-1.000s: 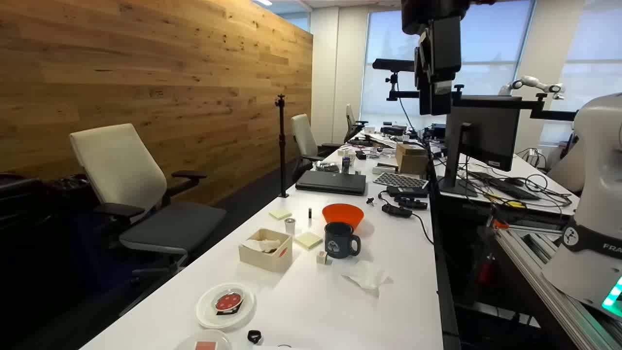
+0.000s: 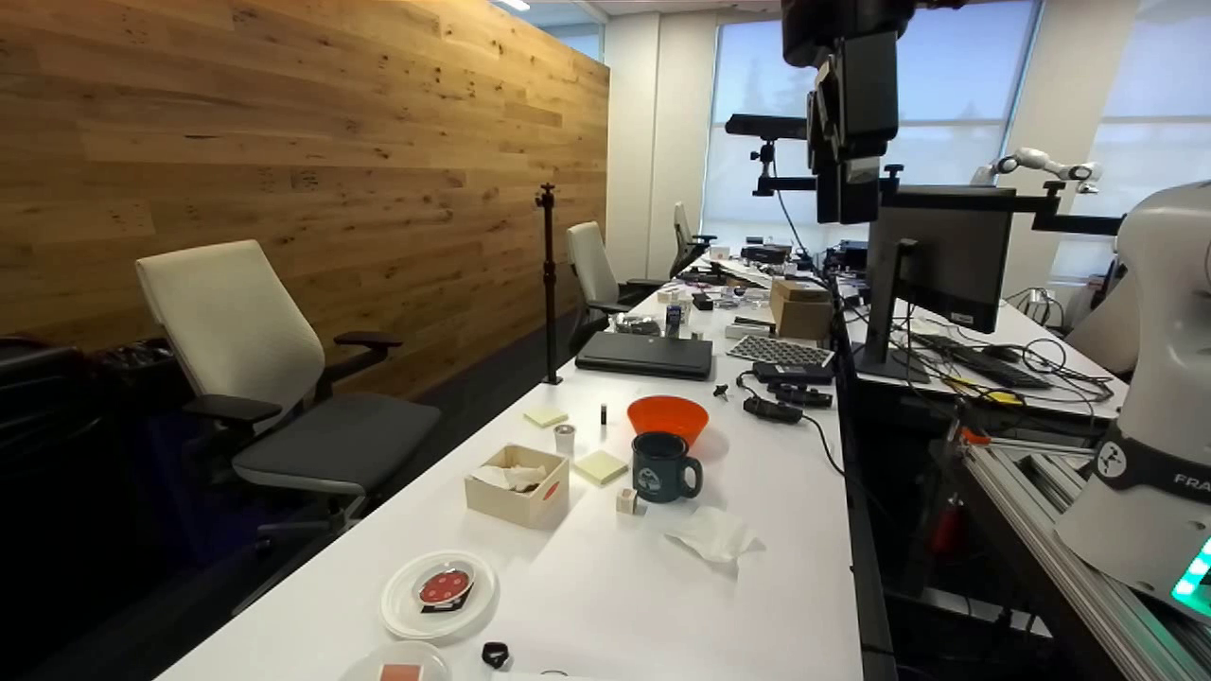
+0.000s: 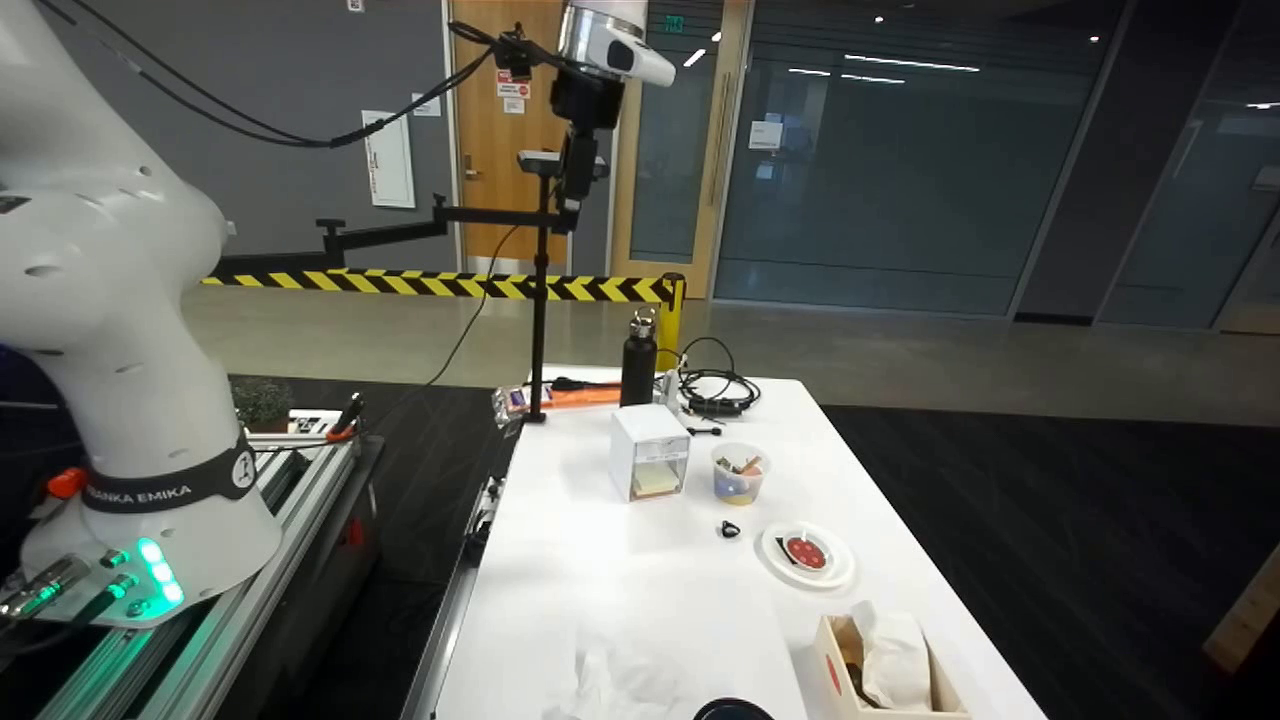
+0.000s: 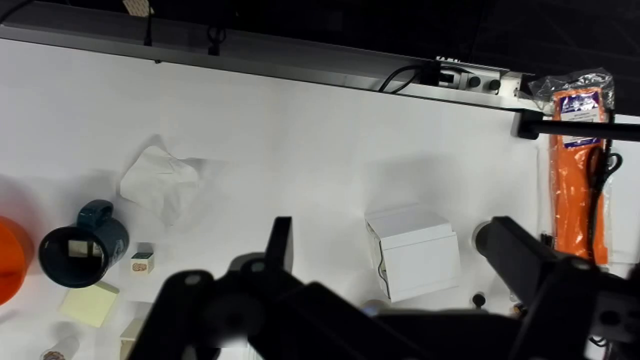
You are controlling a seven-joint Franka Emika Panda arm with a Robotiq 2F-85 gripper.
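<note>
My gripper is open, its two fingers wide apart with nothing held between them. In exterior view 1 the gripper [image 2: 848,210] hangs high above the table, clear of everything on it. Below, in the wrist view, a white box [image 4: 420,264] appears between the fingers, far down on the tabletop. Left of it lie a crumpled white tissue [image 4: 159,183], a dark teal mug [image 4: 111,237], a small cube [image 4: 142,263] and part of an orange bowl [image 4: 12,258]. The mug [image 2: 658,467] stands upright just in front of the bowl [image 2: 670,416].
A cream bin [image 2: 517,488] with tissue inside and a white plate [image 2: 397,602] sit along the chair side. A clear cup [image 3: 738,470] and black bottle [image 3: 638,366] stand near the box. A black stand pole [image 3: 540,312] rises at the table's edge. Bare tabletop surrounds the tissue.
</note>
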